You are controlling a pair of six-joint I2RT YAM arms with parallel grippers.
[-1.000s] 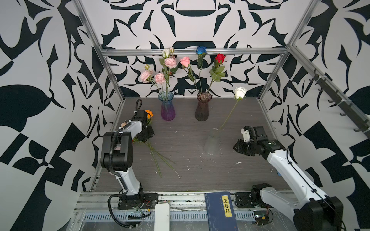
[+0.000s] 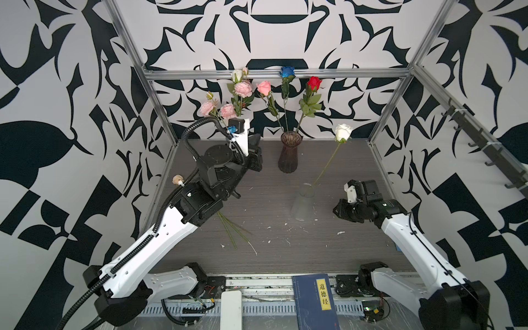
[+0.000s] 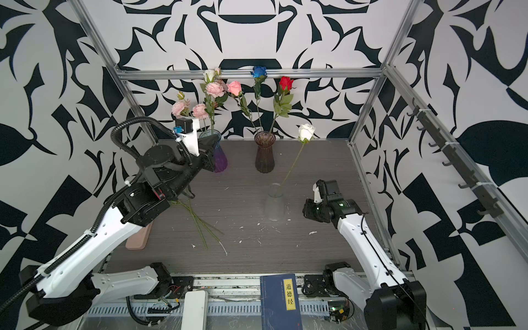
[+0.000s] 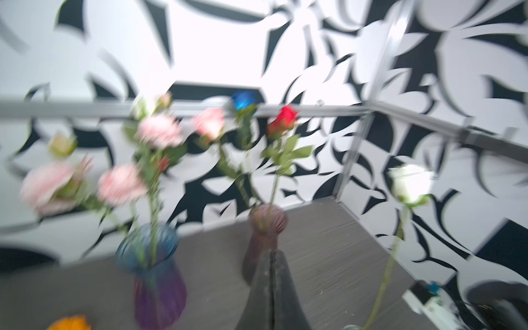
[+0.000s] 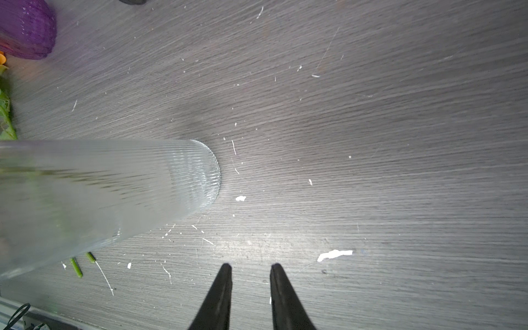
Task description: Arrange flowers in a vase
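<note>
My left gripper is raised toward the back of the table, its fingers pressed together with nothing between them. Down at the lower left of the left wrist view, the orange rose [image 4: 69, 322] shows only its bloom, well apart from those fingers. Stems [image 3: 199, 222] of loose flowers lie on the table under the left arm; their blooms are mostly hidden. The frosted clear vase [image 2: 303, 204] stands upright, one white rose [image 2: 343, 132] leaning right in it. To its right, my right gripper is low with its fingers apart and empty.
At the back stand a blue-purple vase [image 4: 160, 297] of pink flowers and a brown vase [image 2: 289, 154] with pink, blue and red roses. A pinkish block [image 3: 138, 238] lies front left. Bare table lies between the frosted vase and the front edge.
Down among the loose flowers, my left gripper closed its fingers at the orange rose but did not catch it. The orange rose stays down. The right arm is still.
</note>
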